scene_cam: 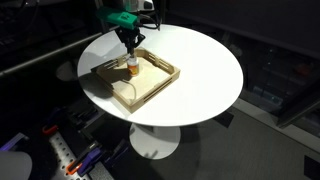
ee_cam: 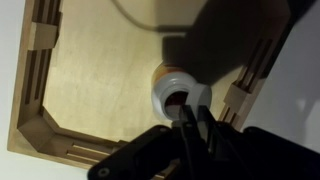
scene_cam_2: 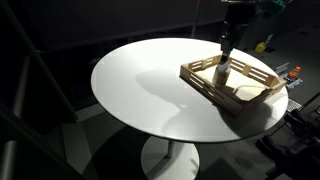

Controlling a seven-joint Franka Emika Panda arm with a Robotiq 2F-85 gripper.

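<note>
A small orange bottle (scene_cam: 133,67) with a white top stands upright inside a wooden tray (scene_cam: 155,94). From above, the wrist view shows its white rim (ee_cam: 160,93) around a dark reddish opening. A pale, round lid (ee_cam: 198,96) is at the right side of that rim, tilted off the opening; whether it is still joined to the bottle cannot be told. My gripper reaches down over the bottle, its dark fingers close together at the lid's edge and apparently shut on it. In exterior view 2, the bottle (scene_cam_2: 222,74) is directly below the gripper (scene_cam_2: 226,50).
The tray's slatted walls surround the bottle, with bare floor (ee_cam: 95,70) on the wrist view's left side. Much of the round white table (scene_cam: 205,75) is clear. A few small coloured items (scene_cam_2: 292,75) lie beyond the table in exterior view 2.
</note>
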